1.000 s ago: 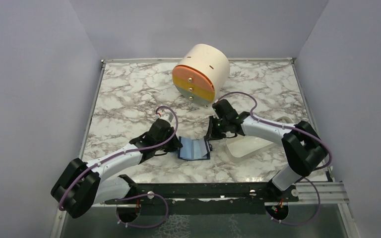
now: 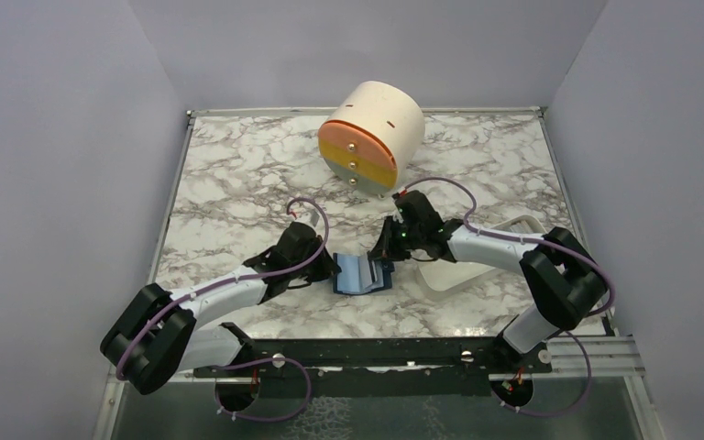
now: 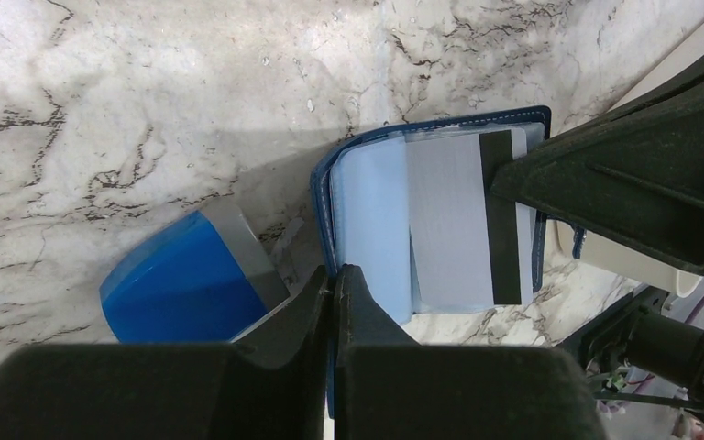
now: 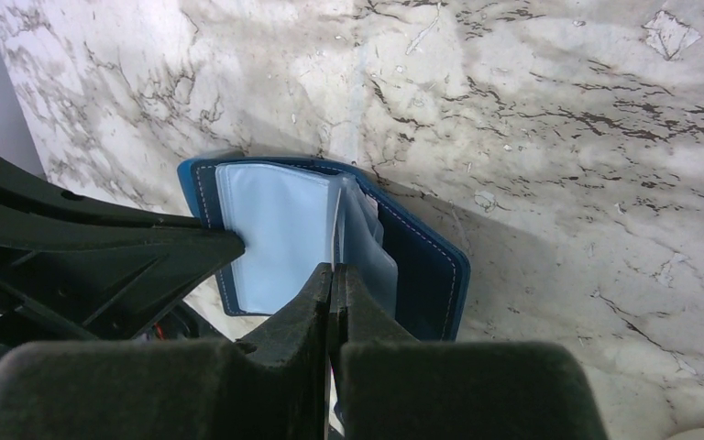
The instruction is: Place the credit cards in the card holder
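An open dark-blue card holder (image 2: 360,288) with pale sleeves (image 4: 275,229) lies between my grippers. My left gripper is shut at the holder's left edge; whether that edge is between its fingertips is unclear. My right gripper is shut at an upright sleeve edge; whether it pinches it is hard to tell. A grey card-like piece with a dark stripe (image 3: 449,220) lies in the holder, beside the right gripper's fingers in the left wrist view. A blue object with a grey end (image 3: 174,284) lies just left of the holder.
A white tray (image 2: 449,280) lies right of the holder, partly under the right arm. A white drum with coloured drawers (image 2: 390,119) stands at the back centre. The marble table (image 2: 229,165) is clear at the back left.
My left gripper and the holder have shifted slightly right, and my right gripper left, from the earliest frame. The right gripper has also come a little toward the table's front.
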